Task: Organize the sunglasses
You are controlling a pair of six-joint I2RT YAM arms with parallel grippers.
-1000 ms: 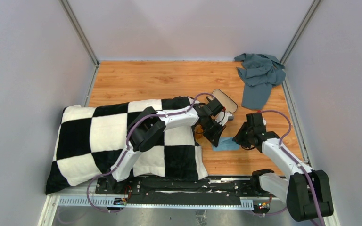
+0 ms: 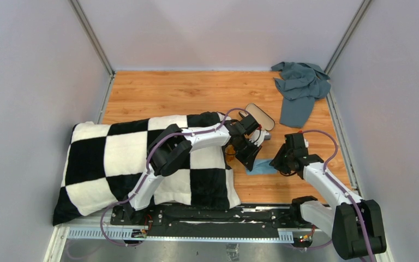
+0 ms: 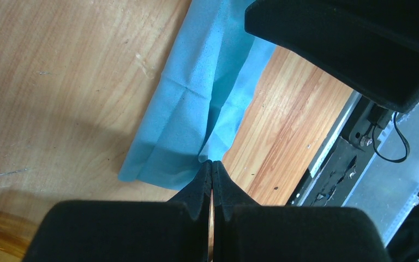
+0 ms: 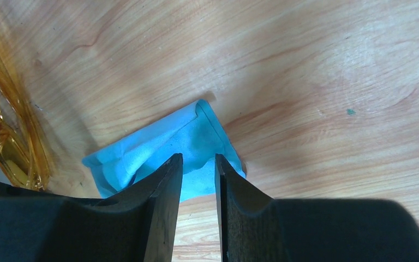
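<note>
A folded blue cloth [image 2: 261,167] lies on the wooden table between my two grippers. My left gripper is shut, its tips at the near edge of the cloth [image 3: 174,120]; whether any fabric is pinched there is hard to see. Over the cloth's other end, my right gripper stands part open, with blue fabric visible beyond and between its fingers. Amber sunglasses [image 4: 11,131] appear at the left edge of the right wrist view, largely hidden by the left arm from above. The open glasses case [image 2: 260,116] sits behind the left gripper.
A black-and-white checkered blanket [image 2: 136,147] covers the left and middle of the table, beneath the left arm. Crumpled grey-green cloth [image 2: 300,90] lies at the back right. Bare wood shows along the back and around the blue cloth.
The right gripper has shifted very slightly to the front and down. The left arm, the blue cloth and the case look unmoved.
</note>
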